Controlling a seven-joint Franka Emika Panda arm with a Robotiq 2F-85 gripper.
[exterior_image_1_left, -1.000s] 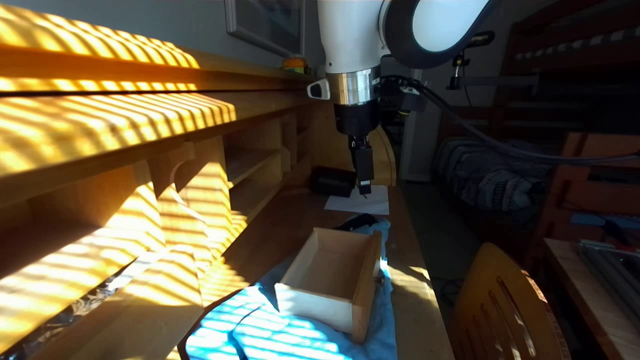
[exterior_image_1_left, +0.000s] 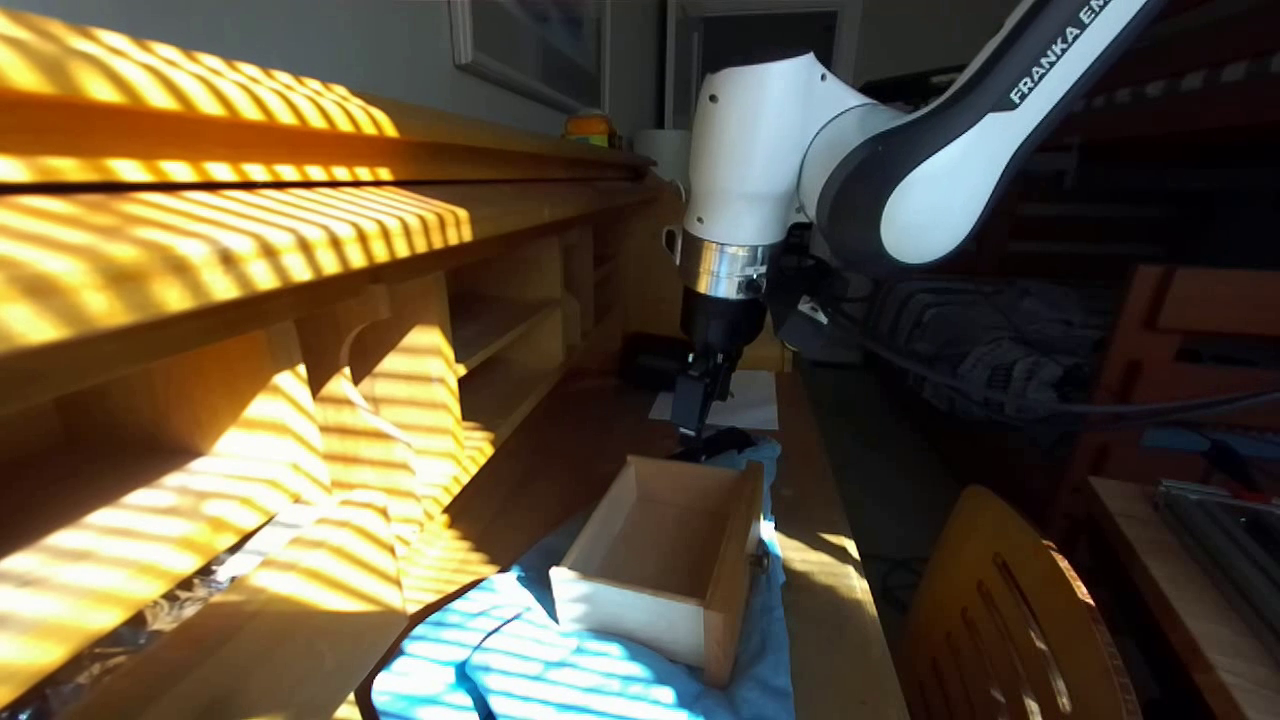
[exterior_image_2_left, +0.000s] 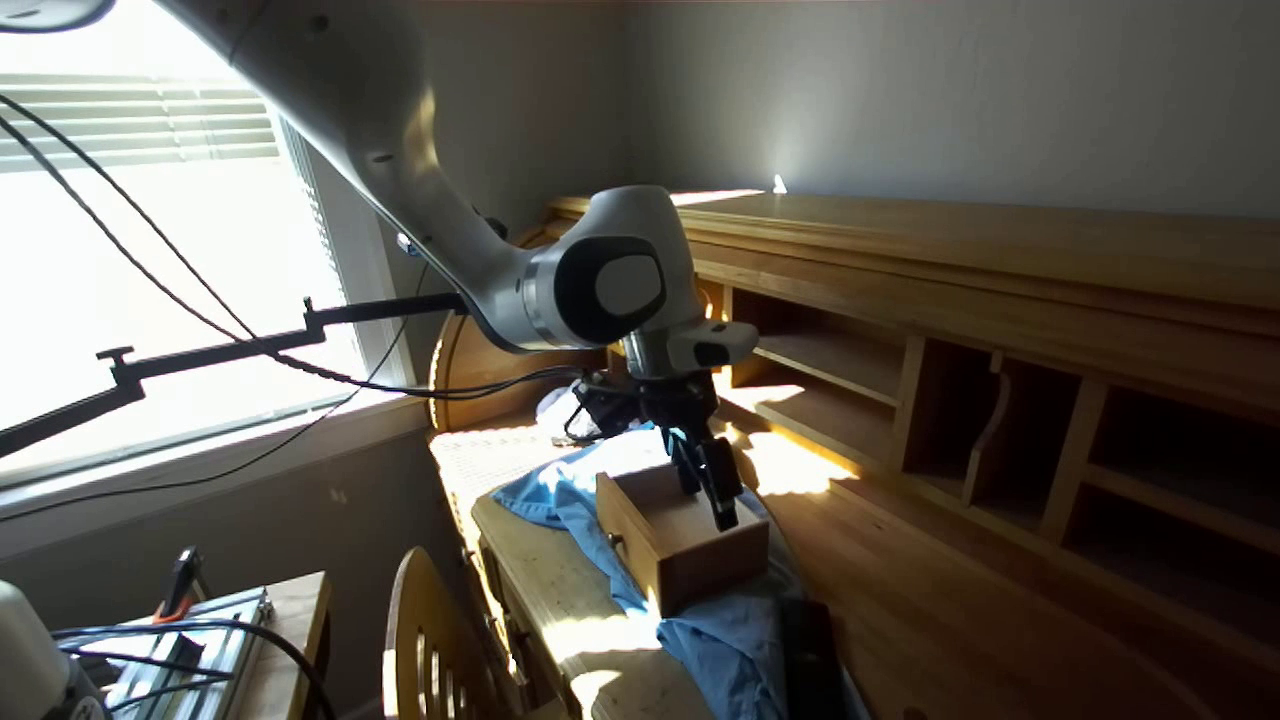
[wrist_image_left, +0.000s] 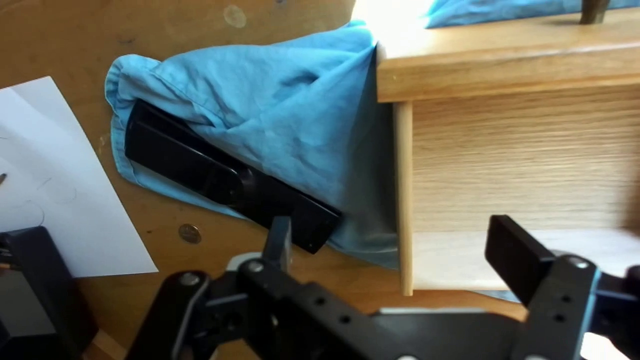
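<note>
My gripper stands open, its fingers wide apart with nothing held between them. In the wrist view, a wooden drawer (wrist_image_left: 405, 198) lies at the right, open side up; one finger (wrist_image_left: 510, 240) appears over its inside and the other overlaps the end of a long black object (wrist_image_left: 234, 180). That black object rests on the blue cloth (wrist_image_left: 258, 81), beside the drawer. In exterior view 1, my gripper (exterior_image_1_left: 692, 414) hangs above the desk at the drawer's far end, partly hiding the black object.
White paper (wrist_image_left: 66, 180) lies on the desk, with a dark object (wrist_image_left: 42, 294) at its edge. A small coin-like disc (wrist_image_left: 189, 233) sits nearby. Wooden shelves (exterior_image_1_left: 510, 324) line one side; a chair (exterior_image_1_left: 996, 612) stands at the other.
My gripper has come from above the paper toward the drawer, and lower. The wrist has turned. Drawer and cloth have stayed where they were.
</note>
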